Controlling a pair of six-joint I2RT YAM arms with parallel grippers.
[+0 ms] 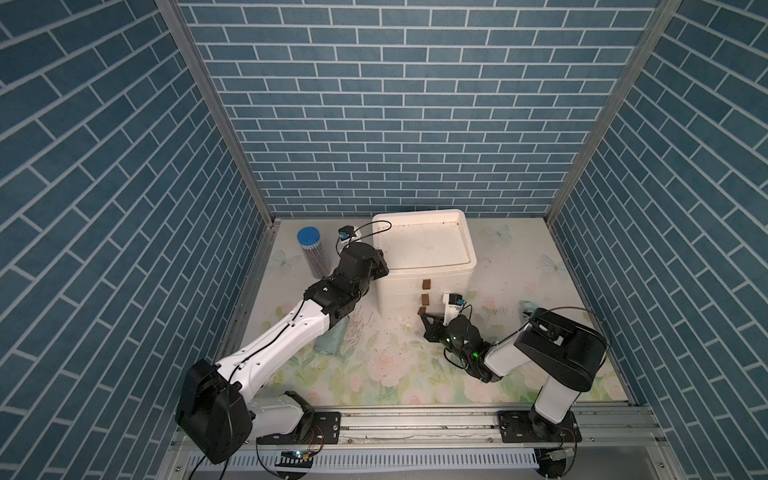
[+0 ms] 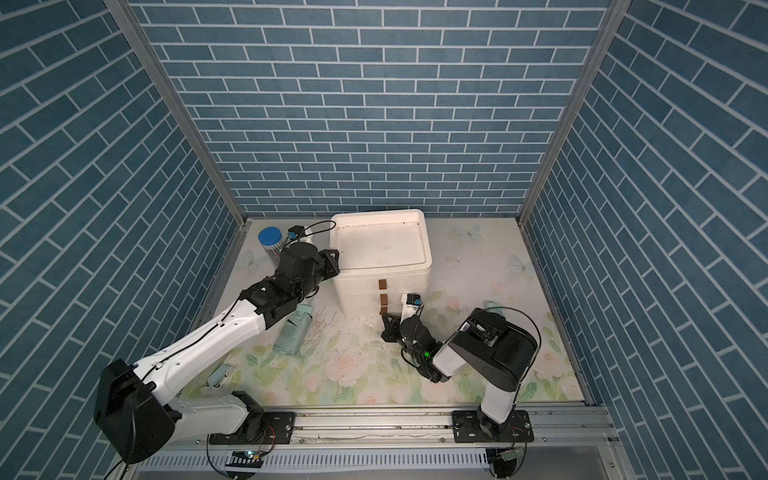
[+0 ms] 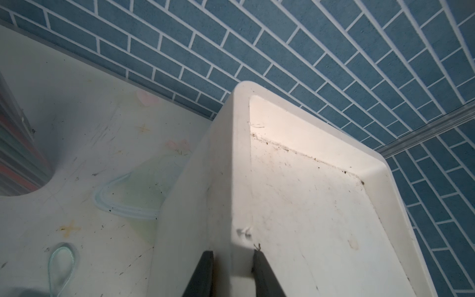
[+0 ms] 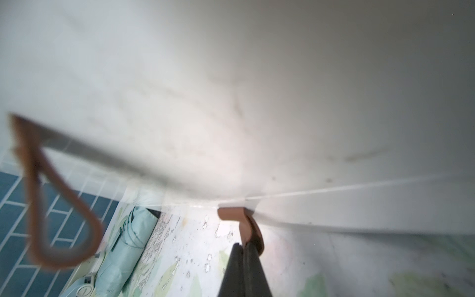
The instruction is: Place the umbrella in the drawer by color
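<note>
A white drawer unit [image 1: 400, 296] stands mid-table, with brown leather pulls down its front. My left gripper is shut on the unit's top left rim, seen in the left wrist view. My right gripper is shut at the lowest brown pull [image 4: 232, 213], low on the front; whether the pull is between its fingertips is hard to tell. A light teal folded umbrella [image 2: 292, 332] lies on the table left of the unit, partly under the left arm in the top views.
A clear cylinder with a blue lid [image 1: 309, 237] stands at the back left. The table right of the unit [image 1: 520, 256] is mostly clear. Tiled walls close in the back and sides.
</note>
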